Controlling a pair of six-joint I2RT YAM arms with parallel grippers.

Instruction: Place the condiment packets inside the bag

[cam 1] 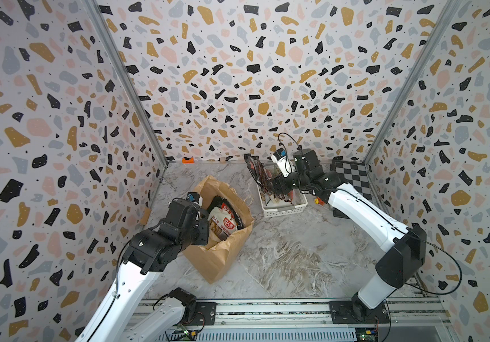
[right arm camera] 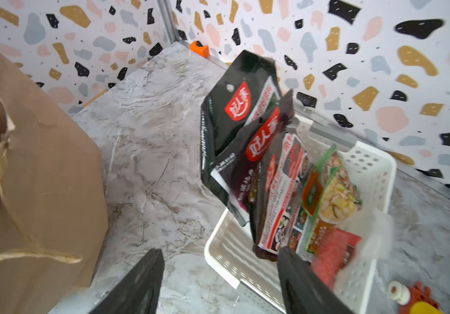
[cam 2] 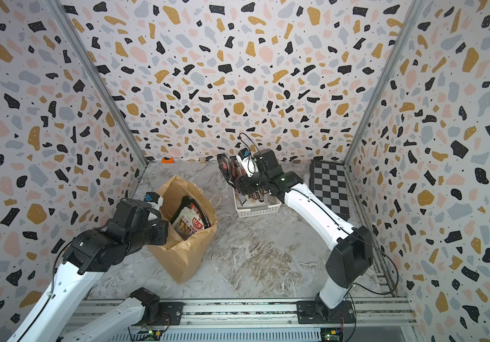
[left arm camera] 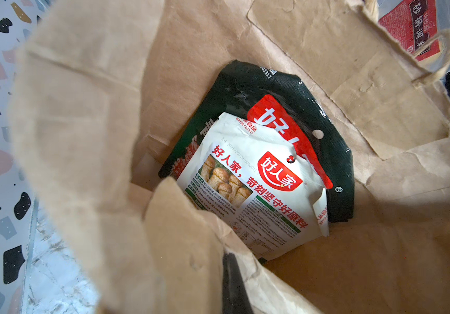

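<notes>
The brown paper bag stands open at left, with a white packet and a dark green-black packet inside. My left gripper is shut on the bag's near rim; one dark finger shows against the paper. More condiment packets stand in the white basket: dark ones leaning together over its left side, a green-and-orange one and a red one. My right gripper is above the basket, open, nothing visible between its fingers. In the top views its arm covers part of the packets.
A black-and-white checkered board lies right of the basket. Small red and yellow items sit beside the basket. An orange piece is at the back wall. The table in front is clear.
</notes>
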